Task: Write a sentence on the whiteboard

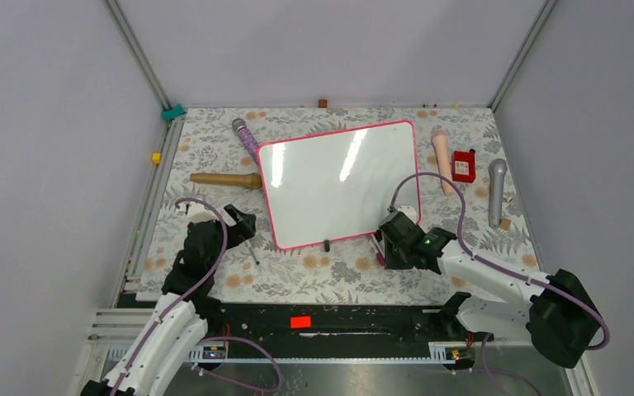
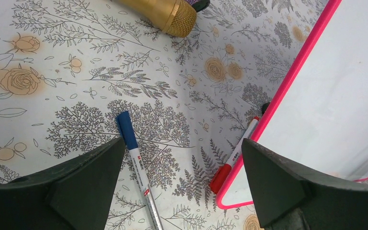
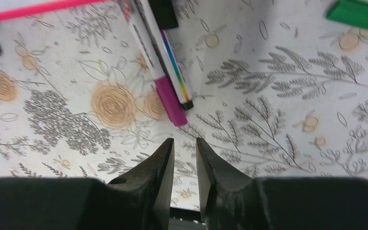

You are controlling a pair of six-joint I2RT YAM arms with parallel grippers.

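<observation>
The whiteboard [image 1: 322,190] with a pink rim lies mid-table, blank apart from glare. My left gripper stands open left of it, over a blue-capped marker [image 2: 139,167]; a red-capped marker [image 2: 232,158] lies by the board's edge. My right gripper is below the board's lower right edge, nothing between its fingertips, which look close together; how far open is unclear. Just beyond them lie a purple-capped marker [image 3: 167,96] and a rainbow-striped one [image 3: 175,72]. A green object [image 3: 354,14] shows at upper right of the right wrist view.
Gold [image 1: 223,179] and purple [image 1: 246,139] microphones lie left of the board. A pink microphone [image 1: 442,161], a red box [image 1: 464,167] and a silver microphone [image 1: 497,194] lie to its right. The front strip of table is fairly clear.
</observation>
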